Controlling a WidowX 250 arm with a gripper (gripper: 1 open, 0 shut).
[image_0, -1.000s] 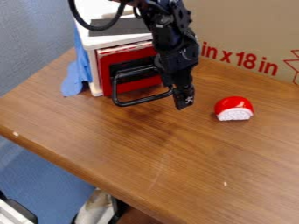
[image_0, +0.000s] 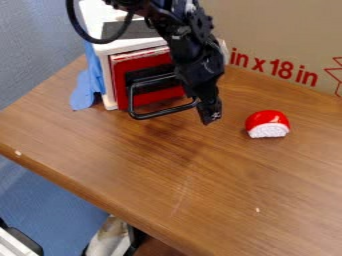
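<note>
My black gripper (image_0: 209, 108) hangs low at the right side of a small toy oven (image_0: 142, 75) with a red front and white body. A black wire handle or door frame (image_0: 156, 112) juts from the oven's front, just left of my fingertips. Whether the fingers are open or shut, or touch the frame, I cannot tell. A red and white round object (image_0: 267, 124) lies on the wooden table to the right of the gripper.
A blue cloth (image_0: 84, 86) lies left of the oven. Cardboard (image_0: 287, 35) stands along the back. The front of the table (image_0: 174, 190) is clear.
The upper arm and its cable have shifted slightly; the fingertips stay at nearly the same spot beside the oven. The objects look unmoved.
</note>
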